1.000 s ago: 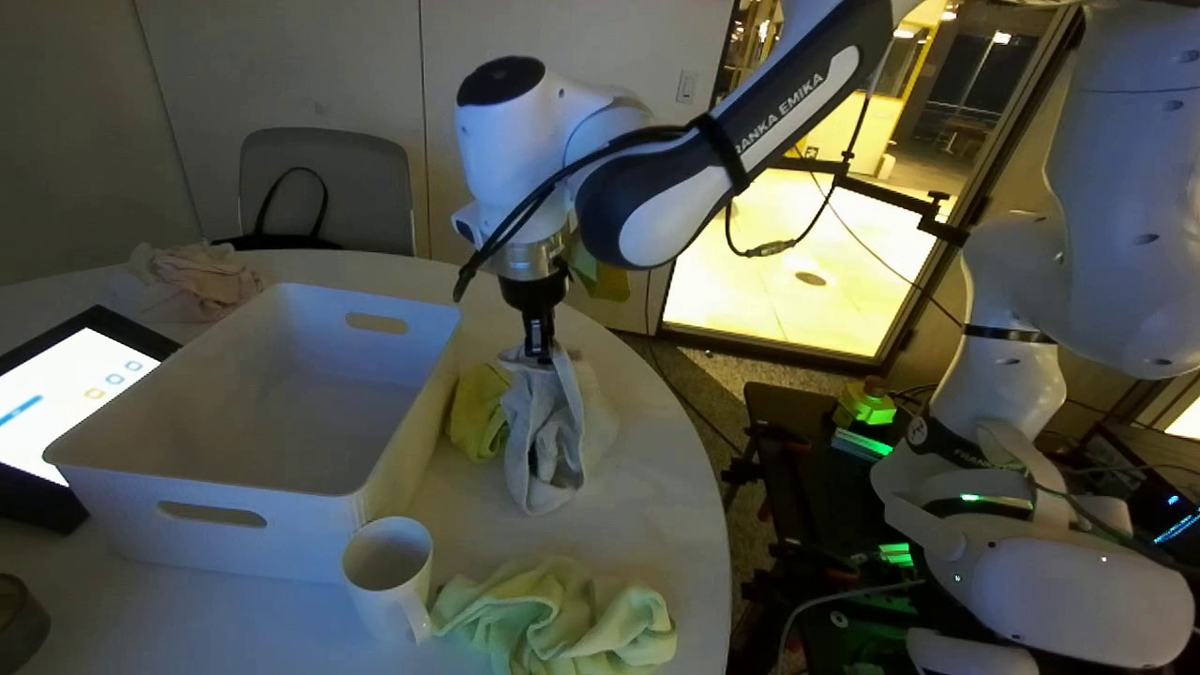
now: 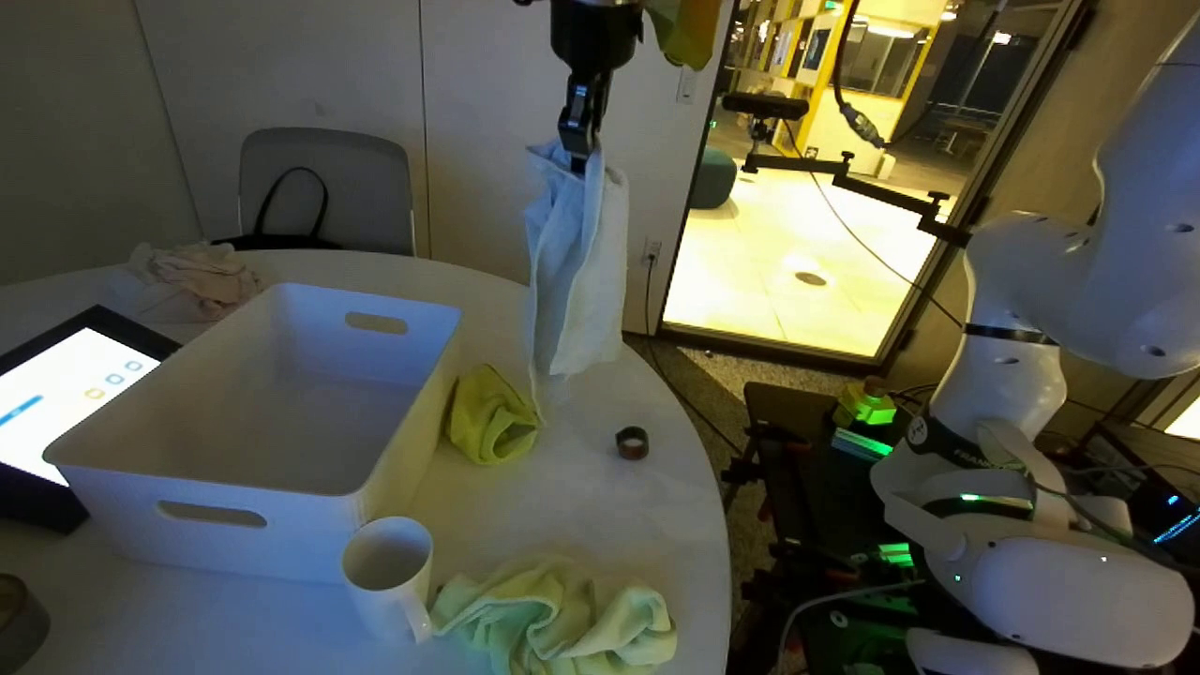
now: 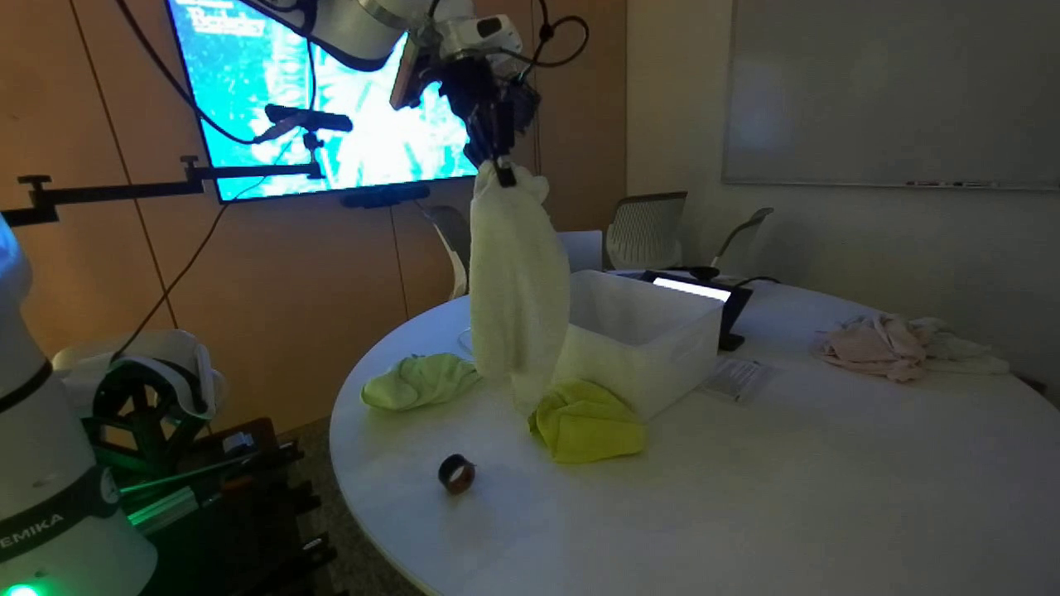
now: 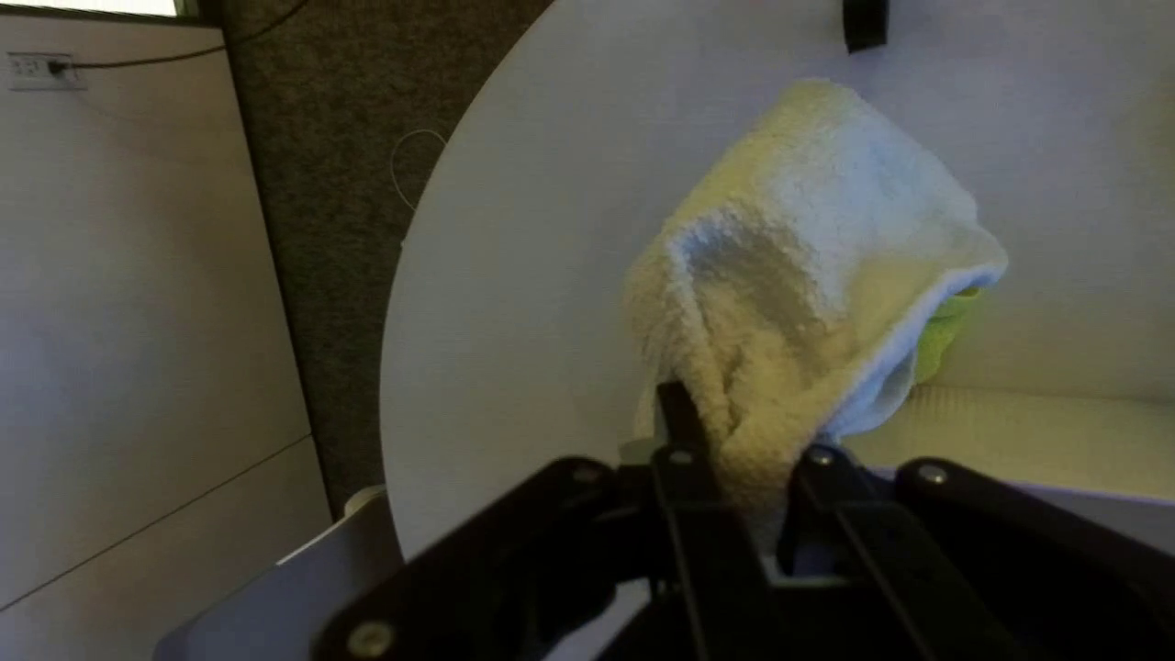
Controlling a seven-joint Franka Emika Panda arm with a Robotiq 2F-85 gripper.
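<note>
A white cloth (image 2: 576, 270) hangs down from my gripper (image 2: 579, 157), which is shut on its upper end. In exterior view 2 the cloth (image 3: 517, 273) dangles long and narrow above the table, partly in front of the bin. The wrist view shows the cloth (image 4: 815, 253) bunched between the two black fingers and spreading out beyond them. Close to the bin's side lies a yellow-green cloth (image 2: 491, 416). A paler green cloth (image 2: 562, 619) is crumpled near the white mug (image 2: 388, 568).
The white open bin (image 2: 225, 502) stands empty on the round table. A roll of tape (image 2: 632, 443) sits near the table's edge. A tablet (image 2: 67, 394) is beside the bin, and pinkish cloths (image 3: 874, 348) lie on the far side. Open table shows in front of the bin in exterior view 2.
My gripper has risen well above the table, lifting the white cloth from beside the yellow-green one. The tape roll now shows where the cloth and arm were.
</note>
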